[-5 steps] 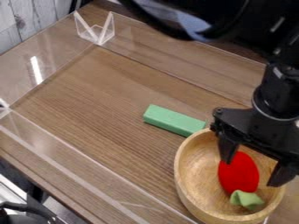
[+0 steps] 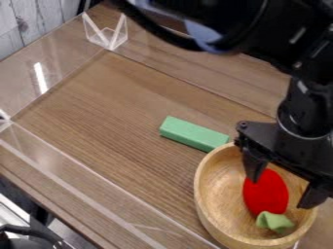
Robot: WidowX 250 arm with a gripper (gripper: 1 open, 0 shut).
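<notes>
A round wooden bowl (image 2: 217, 214) holds a red object (image 2: 266, 191) with a light green end (image 2: 275, 221), apparently a toy vegetable. My black gripper (image 2: 279, 165) is over the bowl, its fingers spread either side of the red object's upper part. Whether they touch it is unclear. A green rectangular block (image 2: 193, 132) lies on the table just outside the bowl, to its upper left.
The wooden table (image 2: 92, 126) is clear over its middle and left. A clear plastic piece (image 2: 107, 32) stands at the back left. The arm covers the upper right. Dark cables sit at the lower left.
The upper part of the arm has shifted slightly, while the gripper stays over the bowl. The bowl and objects look unchanged.
</notes>
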